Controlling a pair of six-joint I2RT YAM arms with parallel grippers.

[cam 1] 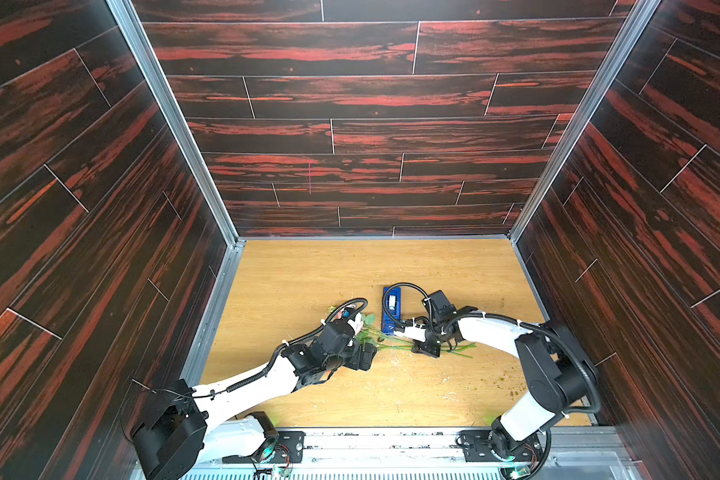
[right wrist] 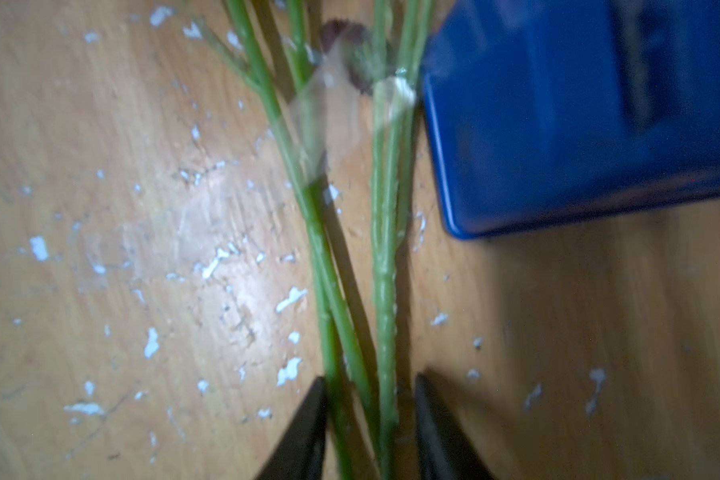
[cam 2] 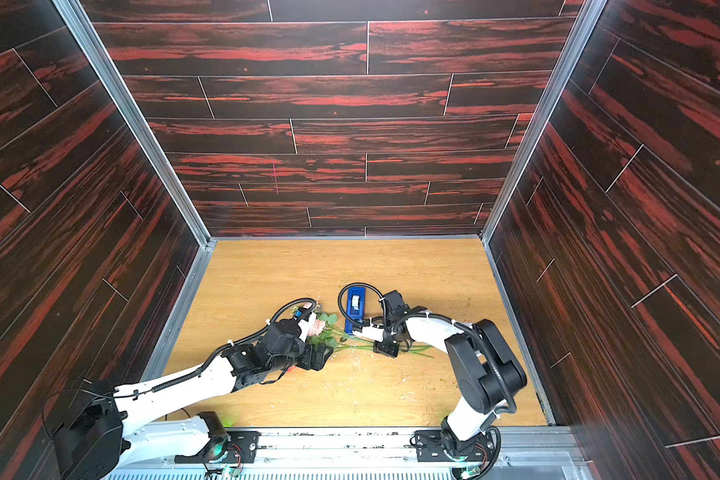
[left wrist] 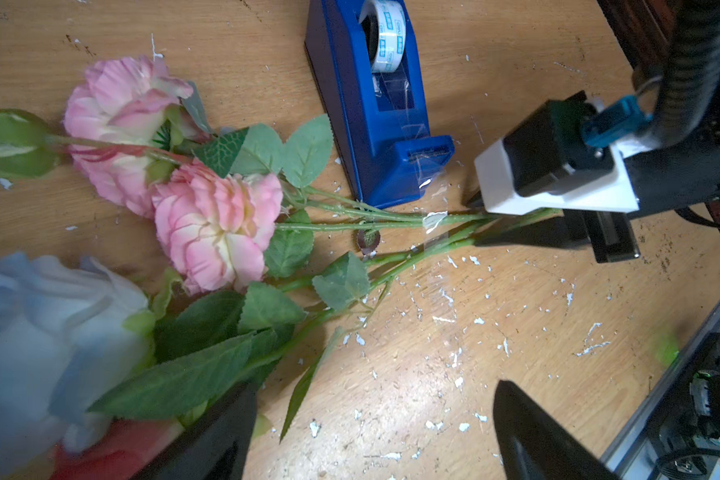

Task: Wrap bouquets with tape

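Pink flowers [left wrist: 216, 224], a pale blue flower [left wrist: 60, 352] and a red one lie at the left, partly cut off in the left wrist view. Their green stems [right wrist: 384, 304] run together across the table. A strip of clear tape [right wrist: 208, 200] crosses the stems near the blue tape dispenser [left wrist: 372, 104], from whose cutter it trails. My right gripper straddles the lower stems, its fingers on either side and part open, with gaps visible. Open and empty, my left gripper stands above the bare table in front of the flowers.
White paper scraps [left wrist: 456, 384] dot the table around the stems. The dispenser stands right against the stems' far side. Bare table [cam 1: 312, 264] spreads out behind, and the front right is mostly clear.
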